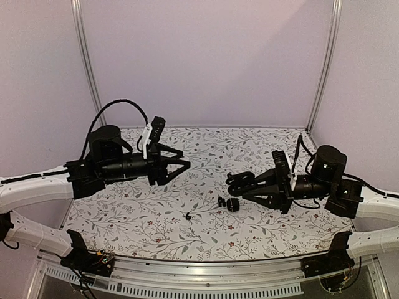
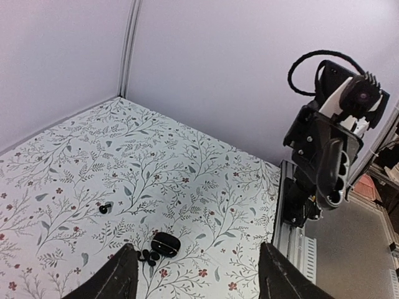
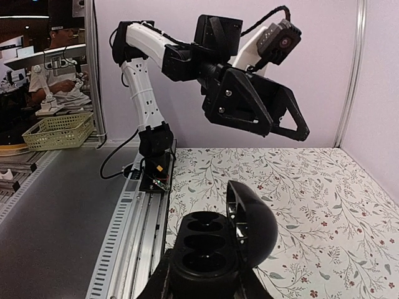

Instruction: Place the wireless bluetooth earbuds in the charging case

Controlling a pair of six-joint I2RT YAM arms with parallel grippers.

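My right gripper (image 1: 245, 190) is shut on a black charging case (image 1: 241, 187), held above the table. In the right wrist view the case (image 3: 204, 244) stands with its lid (image 3: 255, 224) swung up, and its dark hollows show; whether an earbud sits in one I cannot tell. My left gripper (image 1: 186, 159) is open and empty, apart from the case, over the left half of the table. In its wrist view, small dark pieces like earbuds (image 2: 149, 256) lie beside a rounded black piece (image 2: 166, 244). Another small dark piece (image 2: 105, 208) lies farther off.
One more small dark piece (image 1: 187, 216) lies alone toward the front of the patterned table. A metal rail (image 1: 206, 265) runs along the front edge, and walls close off the back and sides. The rear and the front right of the tabletop are clear.
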